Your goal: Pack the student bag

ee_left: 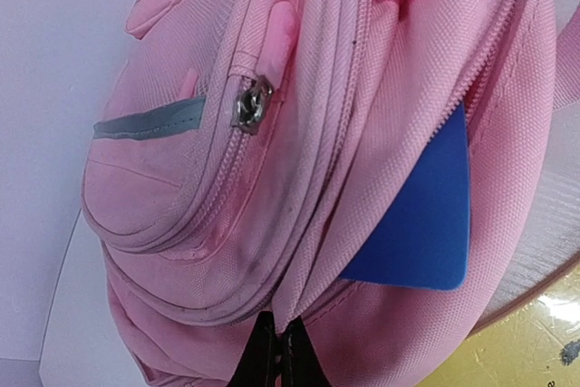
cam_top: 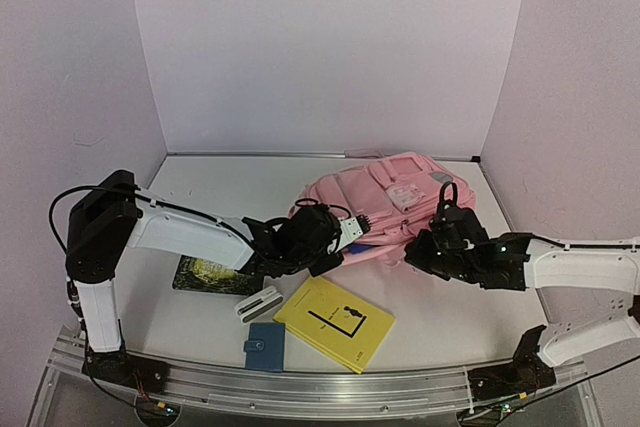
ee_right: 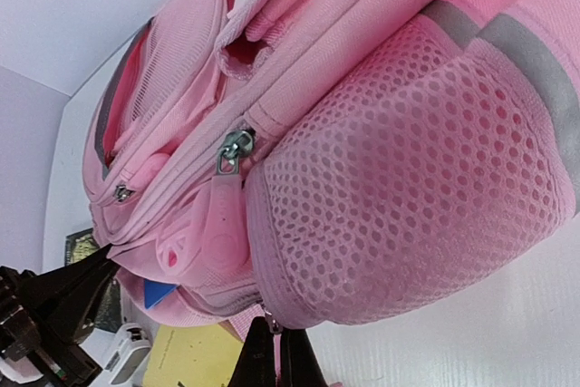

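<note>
The pink backpack (cam_top: pixel 375 187) lies at the back right of the table, its opening facing the front. A blue flat item (ee_left: pixel 421 215) pokes out of that opening in the left wrist view. At the lip of the opening, my left gripper is shut on a fold of pink cloth. My right gripper is shut at the bag's front right side, just under the mesh side pocket (ee_right: pixel 408 188). A small metal piece shows at its tips; what exactly is between them is partly hidden. A yellow book (cam_top: pixel 335 322) lies flat in front of the bag.
Left of the yellow book are a white case (cam_top: pixel 259 304) and a blue wallet-like item (cam_top: pixel 265 346). A dark patterned book (cam_top: pixel 215 277) lies under the left arm. The back left of the table is clear.
</note>
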